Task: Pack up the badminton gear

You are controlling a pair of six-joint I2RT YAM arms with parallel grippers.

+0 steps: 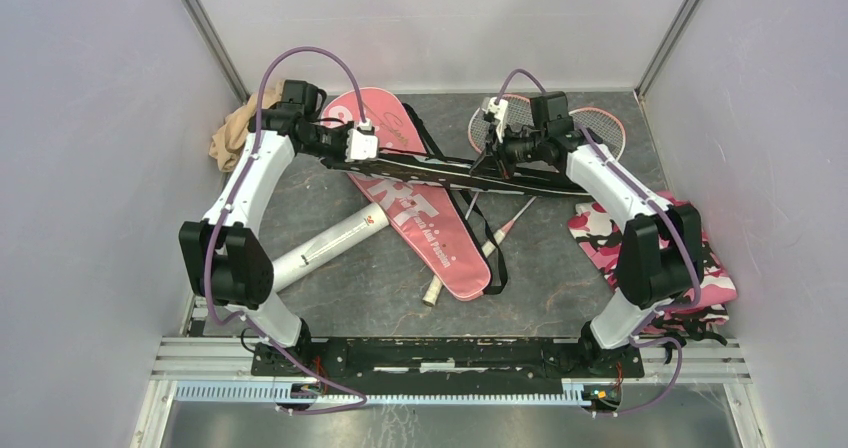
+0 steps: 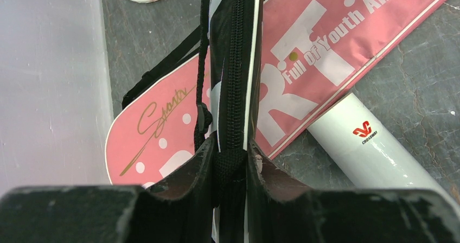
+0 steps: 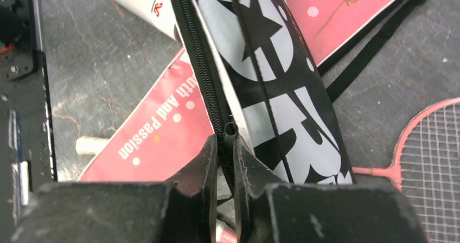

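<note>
A long black-and-white patterned bag (image 1: pixel 440 171) with a zipper is stretched level between my arms, above a pink racket bag (image 1: pixel 372 108). My left gripper is shut on the bag's end, with black fabric bunched between its fingers. At the bag's right part, my right gripper is over the zipper (image 3: pixel 203 64). A small dark zipper pull (image 3: pixel 230 130) stands at its fingertips, which are close together with a narrow gap; whether they grip it I cannot tell. Two rackets (image 1: pixel 605 128) lie behind, one handle (image 1: pixel 433 290) showing past the pink bag.
A white shuttlecock tube (image 1: pixel 330 246) lies at the left, touching the pink bag. Pink camouflage cloth (image 1: pixel 715 283) is at the right wall, and a tan cloth (image 1: pixel 232 138) at the back left. Bare floor (image 1: pixel 560 268) shows at front right.
</note>
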